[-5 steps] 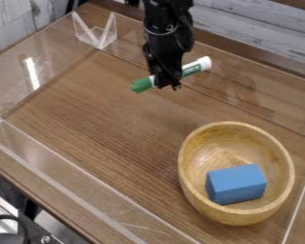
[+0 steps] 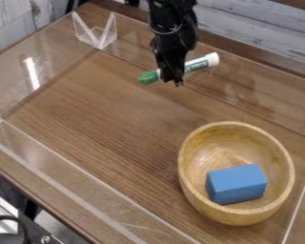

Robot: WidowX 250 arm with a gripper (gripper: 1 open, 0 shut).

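Note:
My black gripper (image 2: 171, 72) reaches down from the top of the camera view, shut on a white and green tube (image 2: 201, 63) near the back middle of the wooden table (image 2: 91, 133). The tube's green end (image 2: 148, 77) points left and its white end points right, slightly higher. The fingertips partly hide its middle.
A wooden bowl (image 2: 193, 152) with a blue block (image 2: 236, 183) inside stands at the front right. A clear plastic object (image 2: 96, 30) is at the back left. The middle and left of the table are clear.
My gripper and the tube have moved a little upward in the view, toward the back of the table. The bowl and block have not moved.

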